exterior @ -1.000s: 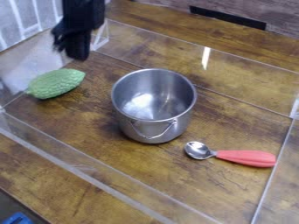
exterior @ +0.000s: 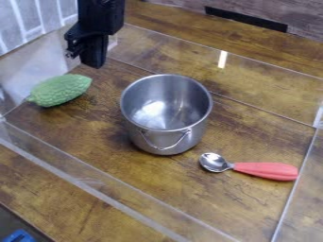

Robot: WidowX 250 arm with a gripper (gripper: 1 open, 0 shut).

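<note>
A black gripper (exterior: 78, 47) hangs at the upper left, above and behind a green bumpy oval object (exterior: 59, 90) lying on the wooden surface. It is shut, with nothing visible between its fingers. A steel pot (exterior: 165, 115) with a wire handle stands empty in the middle. A spoon with a red handle (exterior: 263, 170) lies to the lower right of the pot.
Clear plastic walls border the wooden work area (exterior: 113, 180). Open surface lies behind the pot and in the front left. A blue and black object (exterior: 15, 232) sits at the bottom left corner, outside the walls.
The gripper was blurred a second ago and has shifted slightly within the upper left. The green object, pot and spoon are unchanged.
</note>
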